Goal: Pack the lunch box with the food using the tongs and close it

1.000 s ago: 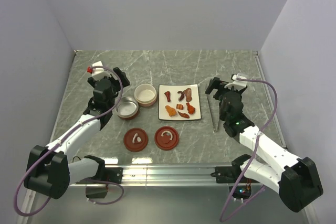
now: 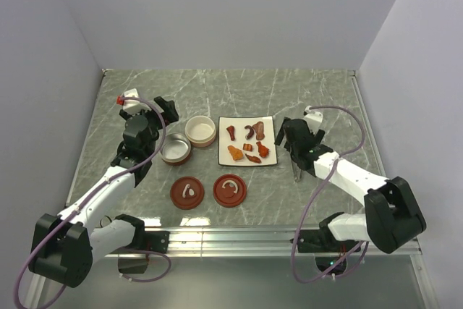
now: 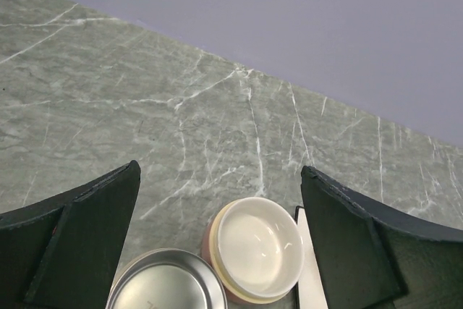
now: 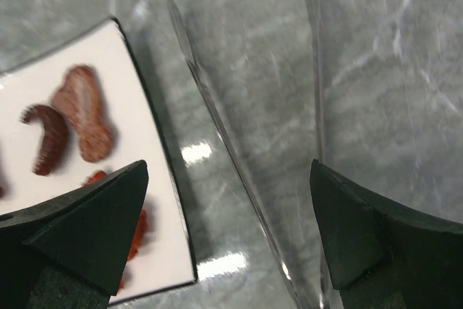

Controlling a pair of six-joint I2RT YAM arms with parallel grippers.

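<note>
Metal tongs (image 4: pixel 233 146) lie on the table just right of the white dark-rimmed tray (image 2: pixel 226 158). Over them hangs my right gripper, open; both arms of the tongs pass between its fingers in the right wrist view, untouched. The tray bears several food pieces, among them a dark curved sausage (image 4: pixel 52 137) and a brown piece (image 4: pixel 85 113). My left gripper stands open and empty behind the round metal bowl (image 2: pixel 175 147). Right of that bowl are stacked pale round bowls (image 3: pixel 260 247).
Two reddish-brown round dishes, a left dish (image 2: pixel 179 202) and a right dish (image 2: pixel 230 199), sit at the front with small pale pieces on them. The grey marbled table (image 2: pixel 239 92) is clear along the back. Walls close off the back and sides.
My right gripper has come lower and nearer the viewer, over the tongs, with its arm shifted left. The left arm has shifted slightly. Bowls, dishes and food have stayed put.
</note>
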